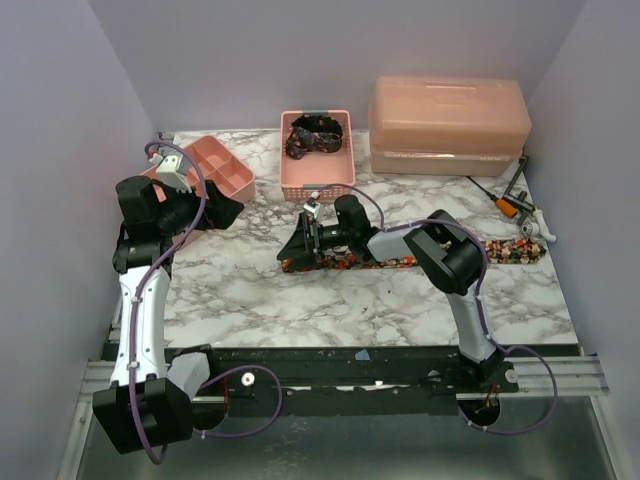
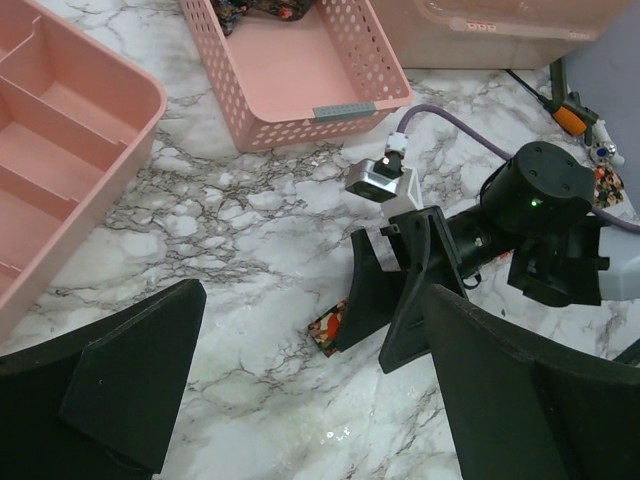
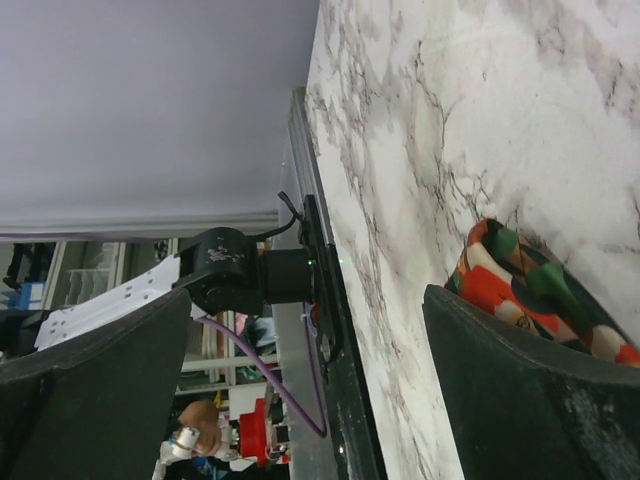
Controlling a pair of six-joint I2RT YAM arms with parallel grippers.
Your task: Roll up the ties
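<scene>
A floral tie [image 1: 515, 251], dark with red and orange flowers, lies stretched flat from the middle of the table to its right edge. My right gripper [image 1: 290, 258] stands open at the tie's left end, low over the cloth. In the right wrist view the tie [image 3: 530, 297] shows beside one of the fingers [image 3: 520, 400]. From the left wrist view, the tie's end [image 2: 328, 328] pokes out by the right gripper's fingers. My left gripper [image 1: 228, 207] is open and empty, raised near the divided pink tray at the left.
A pink basket [image 1: 318, 188] holding dark floral cloth [image 1: 313, 137] stands at the back. Beside it is a large pink lidded box [image 1: 450, 120]. The divided tray [image 1: 222, 168] is at back left; a screwdriver [image 1: 506, 207] lies at right. The front-left marble is bare.
</scene>
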